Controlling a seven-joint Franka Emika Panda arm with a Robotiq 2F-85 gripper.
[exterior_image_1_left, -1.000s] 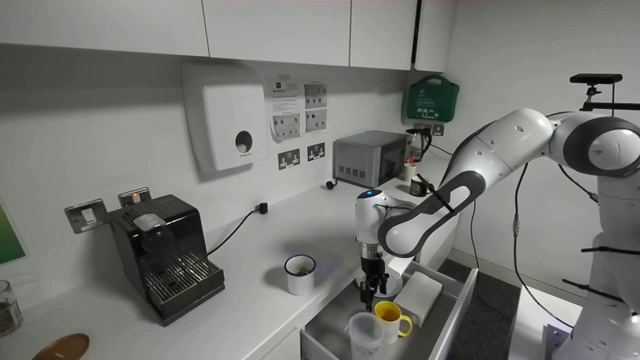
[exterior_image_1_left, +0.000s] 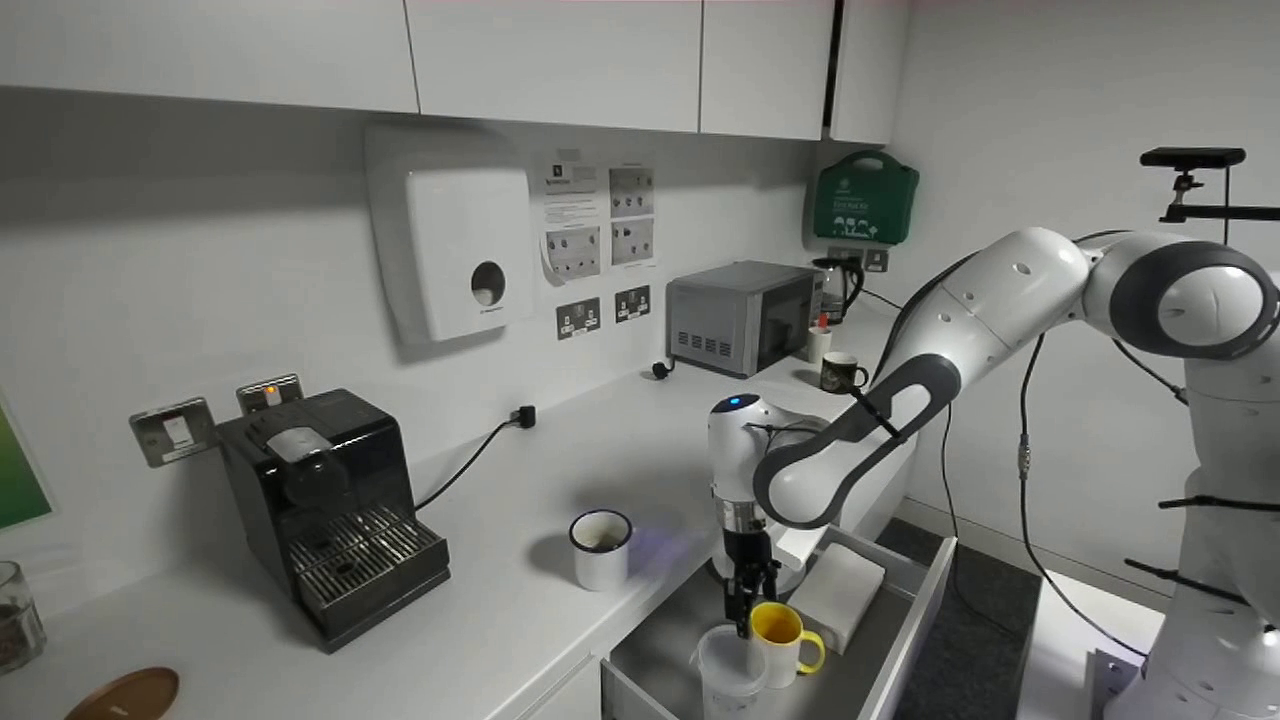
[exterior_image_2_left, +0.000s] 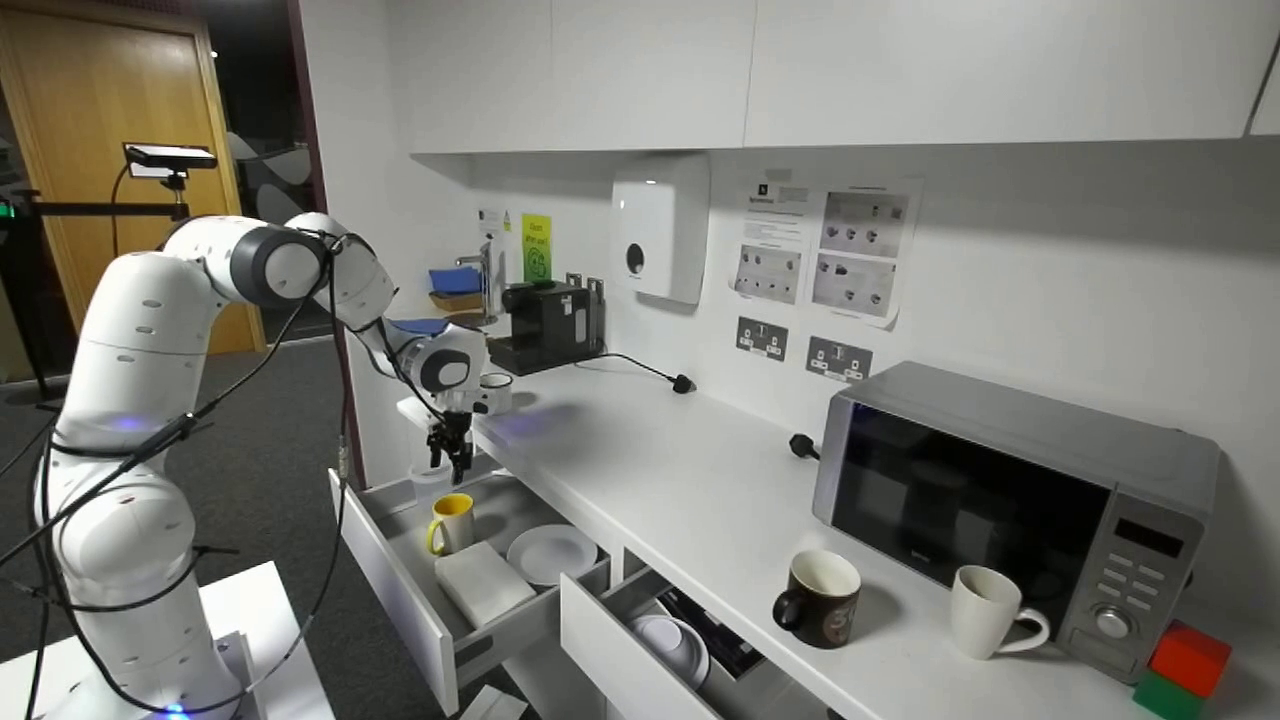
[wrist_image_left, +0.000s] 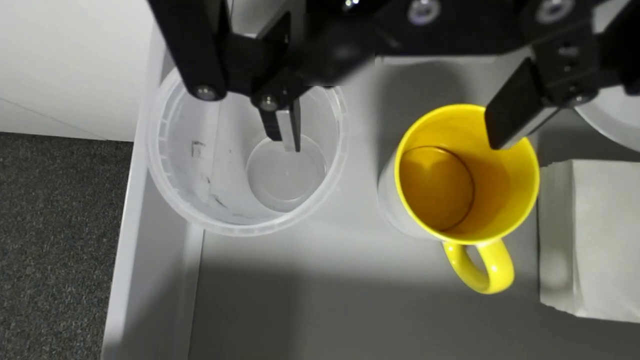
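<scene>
Inside the open drawer (exterior_image_1_left: 894, 654) stands a white mug with a yellow inside and yellow handle (wrist_image_left: 474, 180), upright. Beside it is a clear plastic tub (wrist_image_left: 240, 226), which looks empty. My gripper is open above both, with nothing held. In the wrist view one fingertip (wrist_image_left: 291, 129) appears over the tub's opening and the other over the mug's rim. From the first exterior view the gripper (exterior_image_1_left: 744, 618) hangs just above the two rims; whether it touches either is unclear.
A white stack (exterior_image_2_left: 482, 583) and a plate (exterior_image_2_left: 552, 553) lie in the same drawer. Another drawer (exterior_image_2_left: 648, 666) stands open nearby. On the counter are an enamel mug (exterior_image_1_left: 600, 552), a coffee machine (exterior_image_1_left: 348, 504) and a microwave (exterior_image_2_left: 1020, 480). Mid-counter is clear.
My gripper has come down slightly toward the mug and tub and shifted a little. The mug, tub and drawer have not moved.
</scene>
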